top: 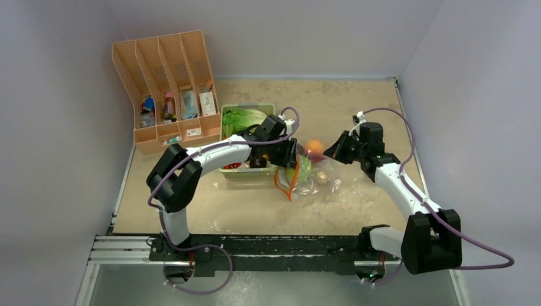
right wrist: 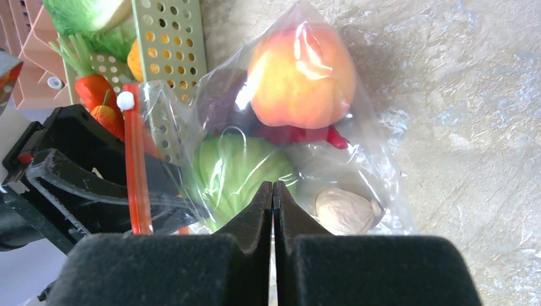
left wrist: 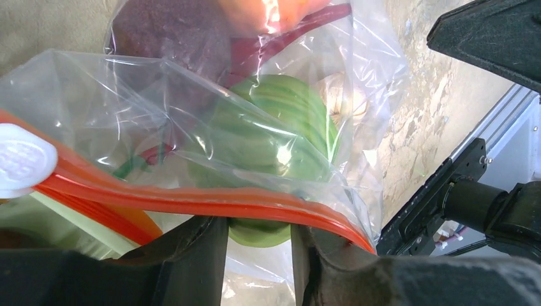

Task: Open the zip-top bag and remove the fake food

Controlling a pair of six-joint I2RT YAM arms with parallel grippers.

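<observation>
The clear zip bag (top: 328, 183) lies mid-table, its orange zip edges (left wrist: 210, 199) spread apart and a white slider (left wrist: 24, 159) at one end. Inside are a green food piece (right wrist: 239, 172), an orange-yellow one (right wrist: 305, 76), a purple one (left wrist: 169, 44) and a pale bulb (right wrist: 344, 210). My left gripper is at the bag's mouth, fingers parted beneath the orange edge. The green piece's end shows in that gap; whether both fingers touch it I cannot tell. My right gripper is shut, nothing visible between its fingers, at the bag's right side in the top view.
Directly left of the bag stands a green basket (right wrist: 172, 48) holding lettuce and other food, with the left arm reaching across it. A peach-coloured divided rack (top: 167, 83) is at the back left. Bare table (top: 338, 102) lies behind the bag.
</observation>
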